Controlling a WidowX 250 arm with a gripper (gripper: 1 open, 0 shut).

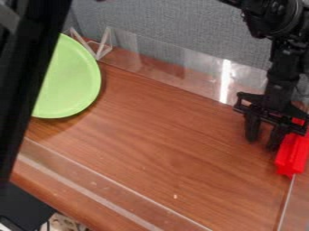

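Observation:
My black gripper hangs at the right edge of the camera view, its fingers pointing down just left of and over a red object. The red object lies at the right edge of the wooden surface and is partly hidden by the gripper. Whether the fingers touch it I cannot tell; how far apart they stand is hard to see against the dark arm. A green plate is at the left, partly hidden by a black shape in the foreground.
The middle of the wooden surface is bare. Clear plastic walls run along the back and front edges, with a grey wall behind. A clear plastic piece stands at the back left.

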